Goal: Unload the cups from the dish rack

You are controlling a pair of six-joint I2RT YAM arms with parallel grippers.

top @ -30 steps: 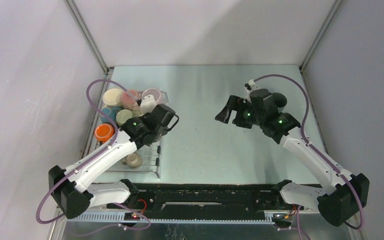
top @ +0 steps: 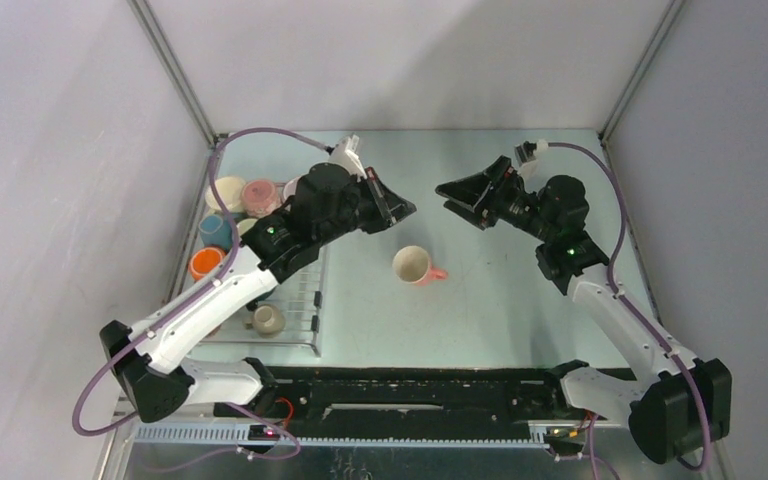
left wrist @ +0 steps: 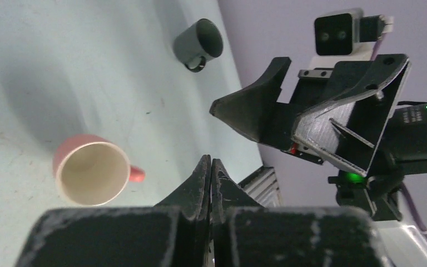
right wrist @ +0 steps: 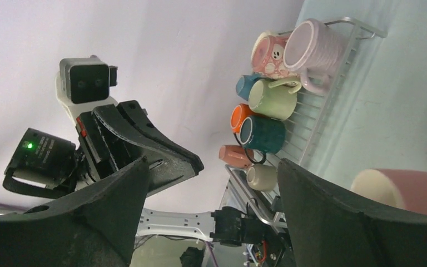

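The pink cup (top: 412, 265) is below my left gripper (top: 409, 211) in the top view, mouth toward the camera and handle to the right. In the left wrist view this pink cup (left wrist: 92, 171) appears left of my fingers, clear of them; I cannot tell whether it touches the table. My left gripper is shut, its tips together with nothing between them. Facing it, my right gripper (top: 461, 205) stands open and empty. Several cups remain in the dish rack (top: 315, 300), among them a teal mug (right wrist: 263, 134) and a pale green cup (right wrist: 272, 100).
A dark green mug (left wrist: 198, 43) lies on the far side of the table, beyond the pink cup. The two grippers hang close together above the table's middle. Bare table (top: 390, 325) extends in front of the pink cup.
The pink cup was in my left gripper and is now out of it, lower and to the right. My left arm has swung right from the rack. The fingers of my left gripper then closed without catching the pink cup beside them.
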